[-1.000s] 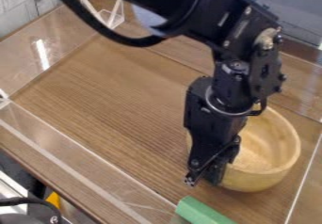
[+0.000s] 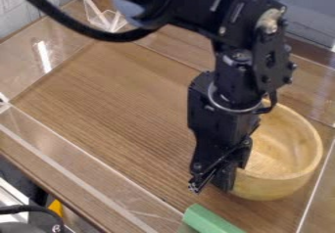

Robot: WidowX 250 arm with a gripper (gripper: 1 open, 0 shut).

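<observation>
A large cream bowl (image 2: 281, 149) sits on the wooden surface at the right. My black gripper (image 2: 216, 168) reaches down at the bowl's left side, its fingers low over the near-left rim and shut on it, as far as shows; the arm hides part of the bowl. A green cylindrical object (image 2: 213, 220) lies at the bottom, just below the bowl.
The wooden floor (image 2: 98, 110) to the left is clear. A transparent wall (image 2: 33, 56) borders it at the left, and dark cables hang at the top and lower left.
The bowl has shifted slightly to the right over the last second. The green object stays in about the same place.
</observation>
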